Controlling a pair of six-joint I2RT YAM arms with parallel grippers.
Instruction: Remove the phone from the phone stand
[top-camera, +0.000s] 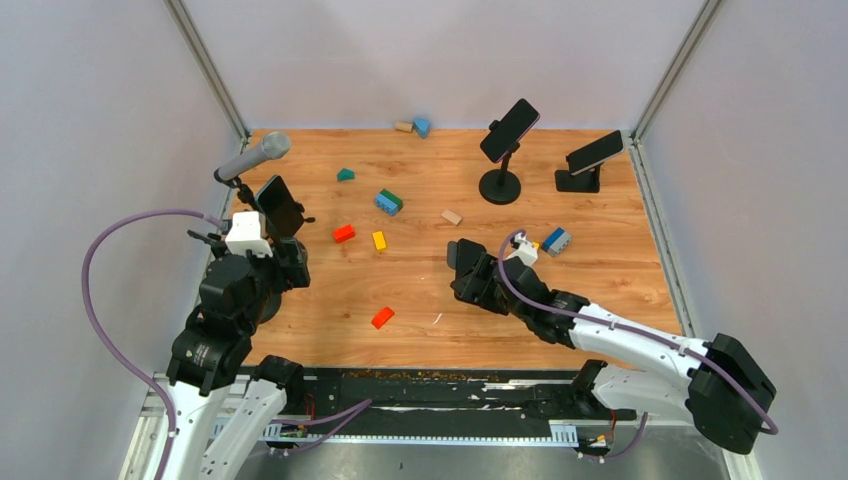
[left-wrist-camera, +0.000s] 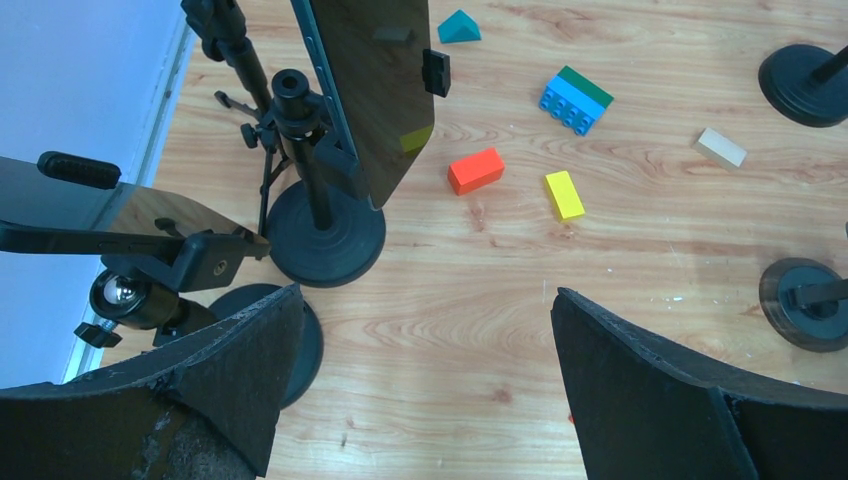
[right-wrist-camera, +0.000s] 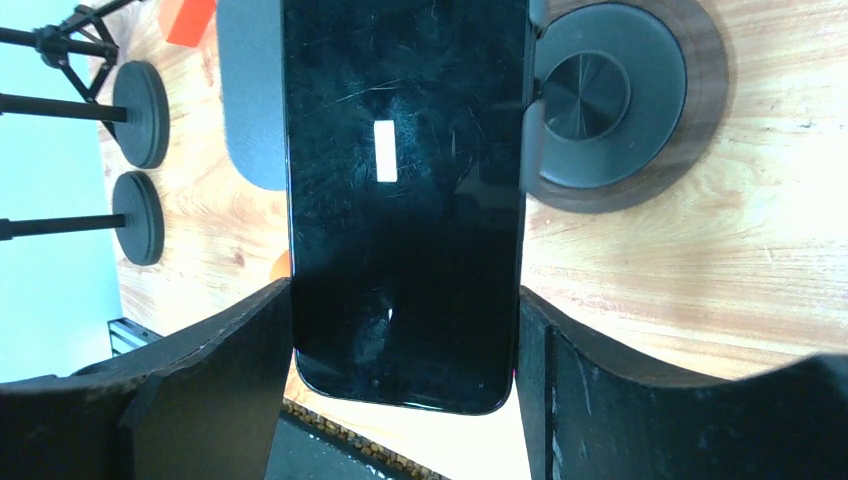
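My right gripper is shut on a black phone (right-wrist-camera: 405, 200), gripping its lower end by both long edges. Below the phone lies the round base (right-wrist-camera: 610, 90) of its stand, with part of the holder blurred at the phone's right edge. From above, this gripper (top-camera: 470, 280) is low over the table's middle-right, largely hiding that stand. My left gripper hangs open at the left, with nothing between its fingers, beside several stands holding dark devices (left-wrist-camera: 370, 100).
Two more phone stands with phones, a tall one (top-camera: 500, 185) and a low one (top-camera: 578, 180), stand at the back right. Loose blocks, such as a red one (left-wrist-camera: 476, 172) and a yellow one (left-wrist-camera: 563, 196), lie over the table. The front middle is fairly clear.
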